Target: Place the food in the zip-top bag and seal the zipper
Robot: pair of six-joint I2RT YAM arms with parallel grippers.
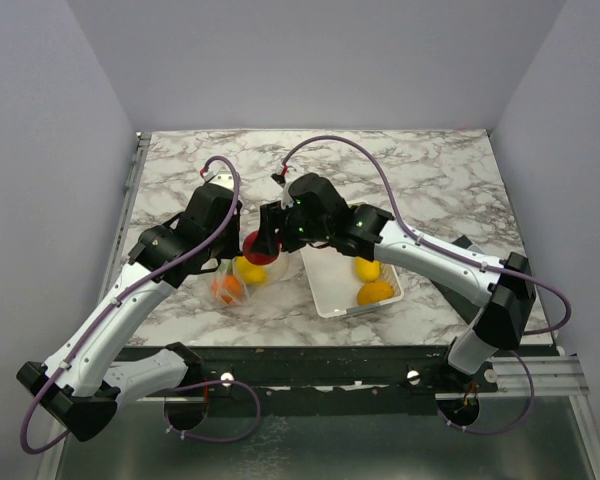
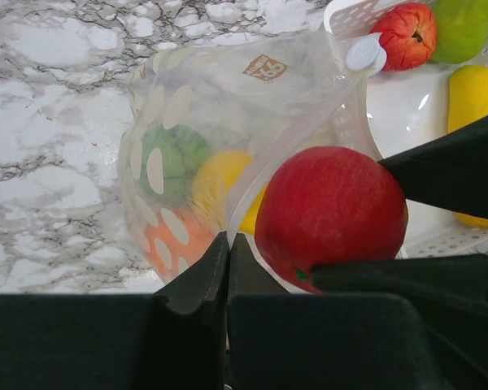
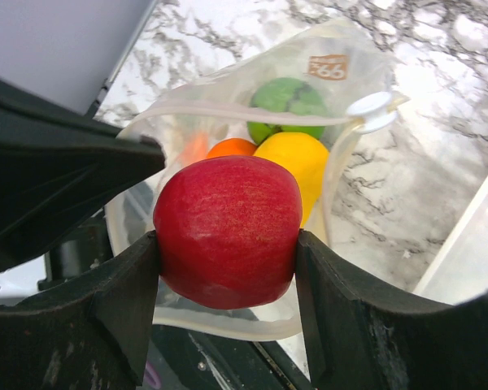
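Note:
A clear zip top bag [image 2: 187, 106] lies on the marble table, its mouth spread wide. Inside it I see a green fruit [image 3: 289, 104], a yellow fruit [image 3: 297, 158] and an orange one [image 2: 179, 240]. My left gripper is shut on one edge of the bag's mouth. A big red fruit [image 3: 228, 231] is squeezed between the fingers of my right gripper [image 1: 264, 240], at the bag's mouth. From the right wrist, the red fruit covers part of the opening. Whether it touches the bag's film, I cannot tell.
Right of the bag stands a white basket [image 1: 330, 280], holding a yellow fruit [image 1: 367, 269], an orange-yellow one [image 1: 375, 292], and, in the left wrist view, a small red fruit [image 2: 405, 36] and a green one [image 2: 464, 28]. The back of the table is clear.

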